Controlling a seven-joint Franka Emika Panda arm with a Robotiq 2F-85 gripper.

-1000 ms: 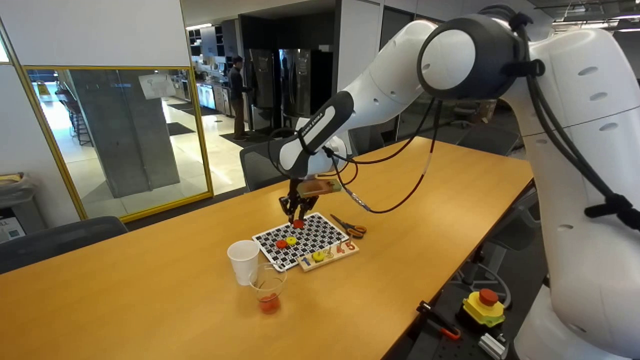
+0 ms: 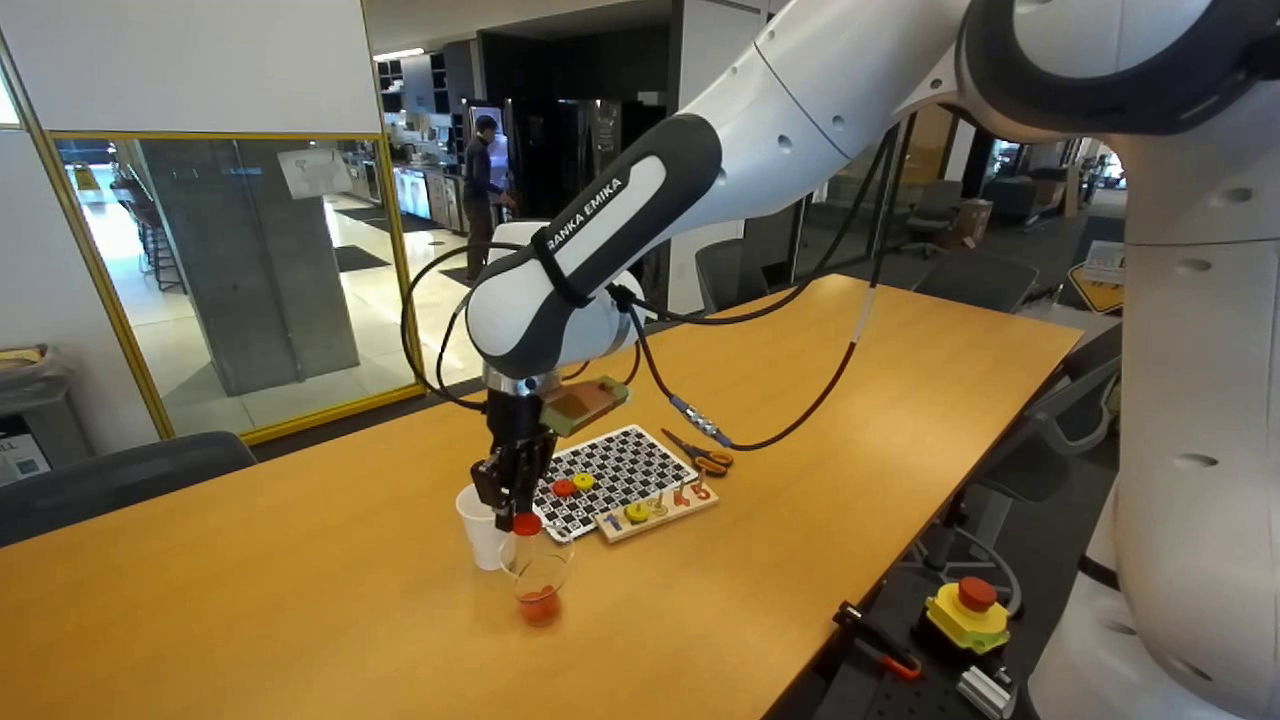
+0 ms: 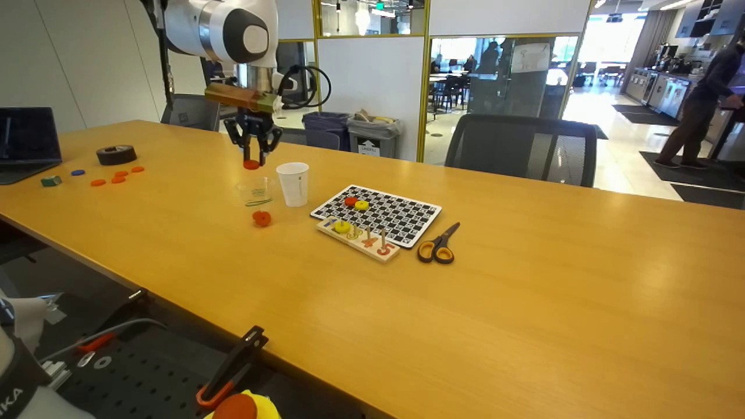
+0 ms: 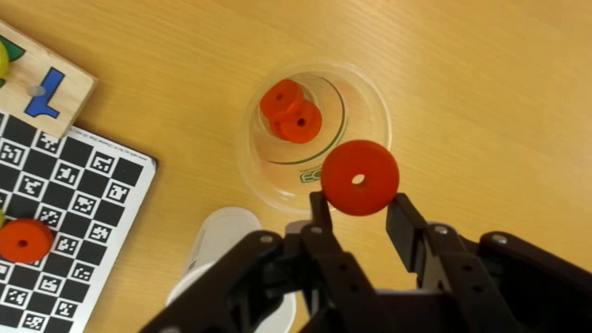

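Observation:
My gripper is shut on a red ring (image 4: 360, 176) with a small hole in its middle. In the wrist view this ring overlaps the near edge of a clear cup (image 4: 383, 119), and exterior view 1 shows it just above the cup's rim. Several red rings (image 4: 301, 121) lie at the bottom of that cup. Beside it stands a white cup (image 3: 293, 183), partly hidden by my fingers in the wrist view. A red ring (image 3: 351, 201) and a yellow ring (image 3: 361, 205) rest on the checkered board (image 3: 408, 216).
A numbered wooden peg board (image 3: 358, 240) carrying a yellow ring (image 3: 341, 227) touches the checkered board's edge. Scissors (image 3: 437, 249) lie nearby. Black tape (image 3: 116, 154), orange discs (image 3: 119, 179) and a laptop (image 3: 28, 143) sit farther off. Much of the table is bare.
Carrying the red ring, my gripper has moved from above the checkered board to above the clear cup, leftward and nearer in exterior view 1. The cups and boards stay where they were.

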